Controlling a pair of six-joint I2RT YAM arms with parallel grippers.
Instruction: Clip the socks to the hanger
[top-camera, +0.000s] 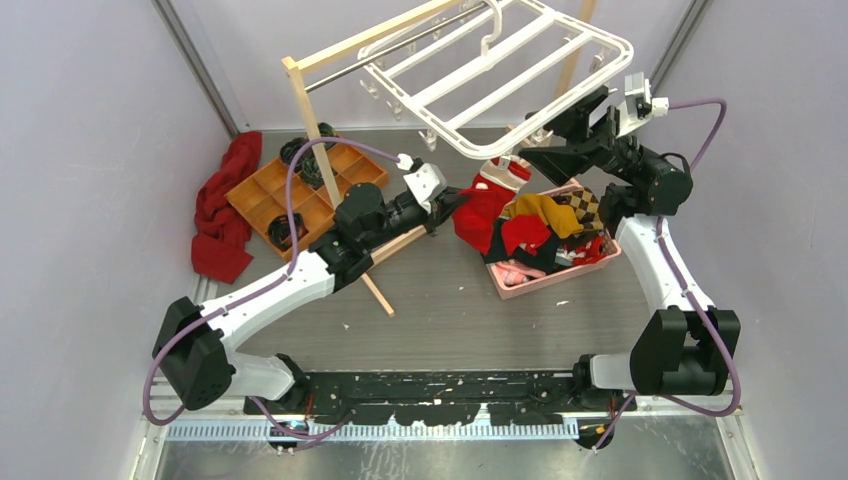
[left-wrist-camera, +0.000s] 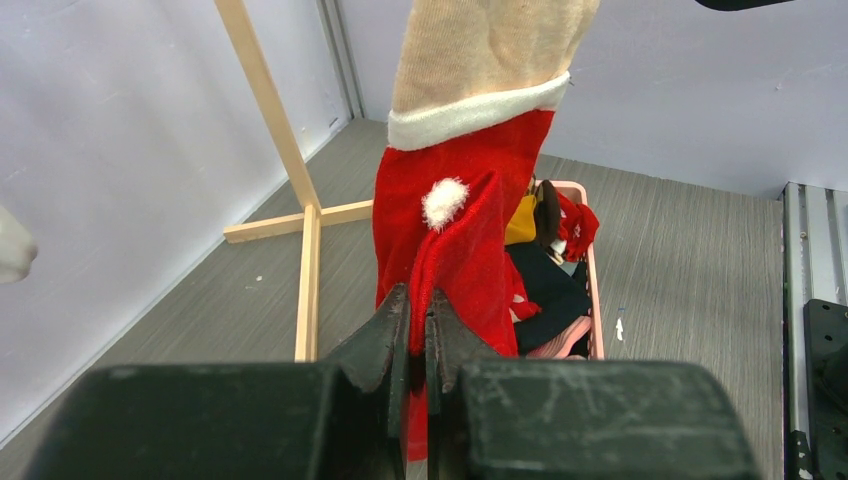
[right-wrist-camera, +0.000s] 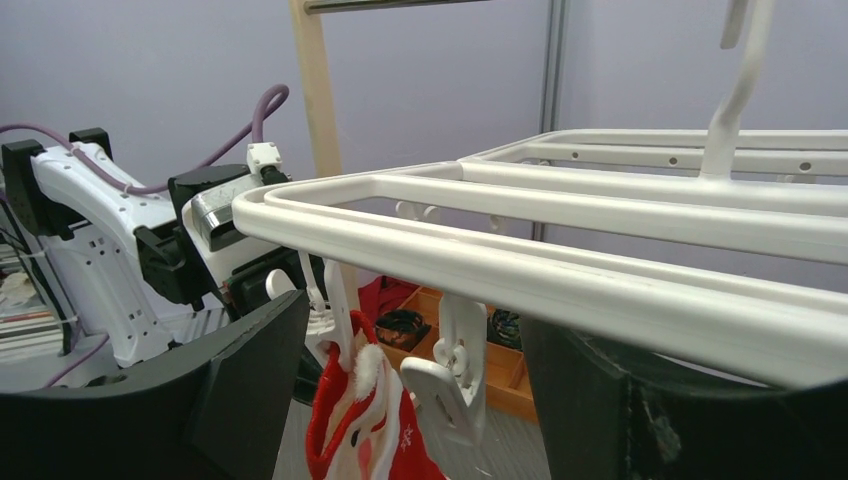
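The white hanger (top-camera: 520, 50) hangs from the wooden frame's metal rod, with clips along its rails. A red sock (left-wrist-camera: 440, 240) with white trim and a beige top hangs below its near corner. My left gripper is shut on a red fold of that sock, beneath a white pompom. In the right wrist view, the sock's cuff (right-wrist-camera: 345, 365) meets one white clip (right-wrist-camera: 325, 310); whether that clip pinches it is not clear. My right gripper is open at the hanger's near end, with a second white clip (right-wrist-camera: 450, 375) visible between its fingers.
A pink basket (top-camera: 545, 285) of several socks stands beneath the hanger. To the left lie a wooden compartment tray (top-camera: 262, 198) and a red cloth (top-camera: 222, 215). The hanger rails run close above my right fingers. The floor in front is clear.
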